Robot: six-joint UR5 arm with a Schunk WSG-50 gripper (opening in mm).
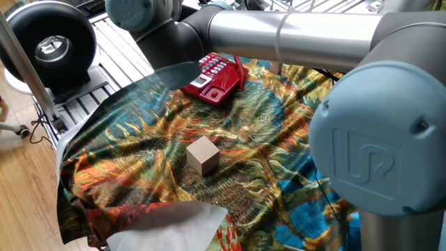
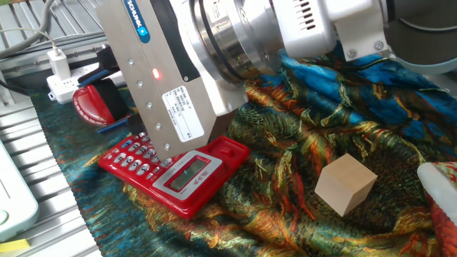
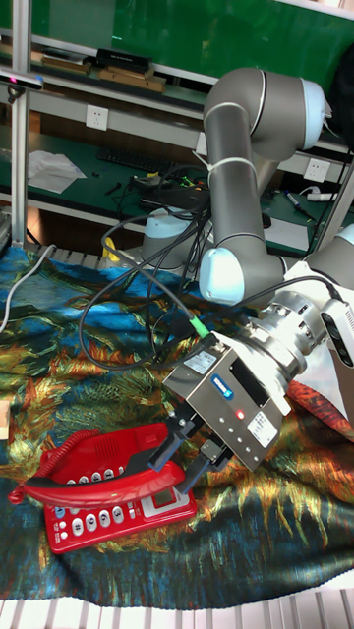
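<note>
A red telephone [image 2: 175, 175] with silver keys and a small display rests on the patterned cloth. Its red handset [image 3: 94, 489] runs across the base in the third view, apparently above the keys. My gripper [image 3: 174, 478] is tilted down at the handset's right end. Its two dark fingers [image 3: 208, 461] stand apart, one on each side of that end. In the second view the handset's red end [image 2: 98, 105] also shows between the fingers; whether they press on it is not clear. The first view hides the fingers behind the wrist.
A wooden cube [image 1: 203, 155] sits alone on the cloth [image 1: 139, 174], well clear of the phone. Another wooden block [image 3: 3, 420] is cut off at the third view's left edge. Cables [image 3: 136, 346] loop beside the arm. The cloth is heavily wrinkled.
</note>
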